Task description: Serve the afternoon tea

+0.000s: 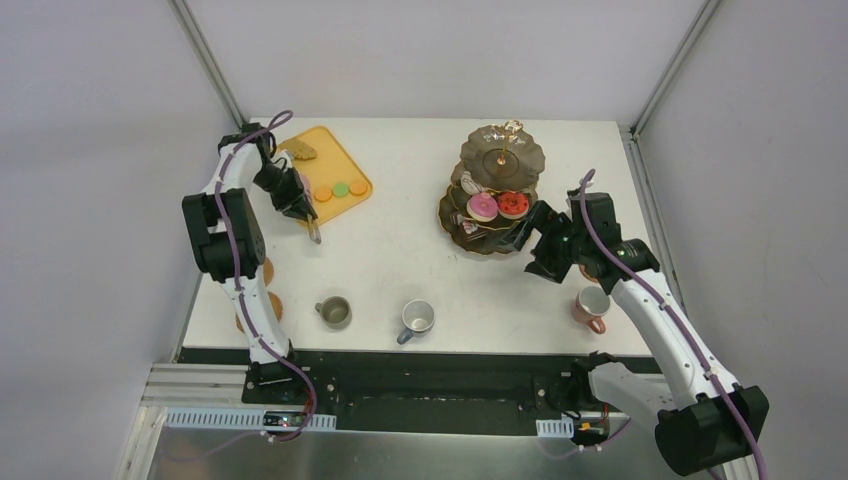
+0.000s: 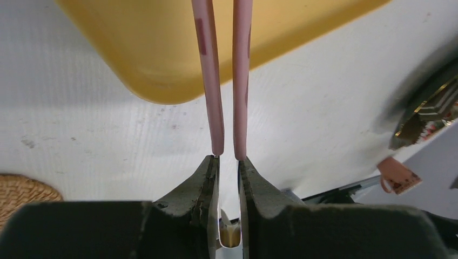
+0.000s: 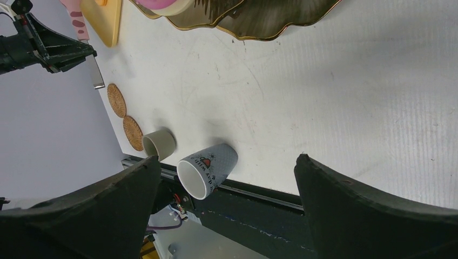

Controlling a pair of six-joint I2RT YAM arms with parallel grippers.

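Note:
Pink tongs (image 2: 210, 81) with a metal end are gripped by my left gripper, whose fingers close around their metal part. The pink arms stand slightly apart and reach over the yellow tray (image 1: 345, 170); their tips are outside the left wrist view. On that tray are two orange macarons, a green macaron (image 1: 340, 190) between them, and a brown pastry (image 1: 300, 149). The tiered stand (image 1: 525, 165) carries a pink donut (image 1: 482, 206) and a red donut (image 1: 513, 204). Beside the stand, my right gripper (image 1: 520, 258) is open and empty.
Along the front edge stand a grey-green mug (image 1: 338, 312), a white patterned mug (image 1: 418, 317) and a pink mug (image 1: 592, 303). Woven coasters (image 3: 133, 133) lie at the left, partly under my left arm. Clear table lies between tray and stand.

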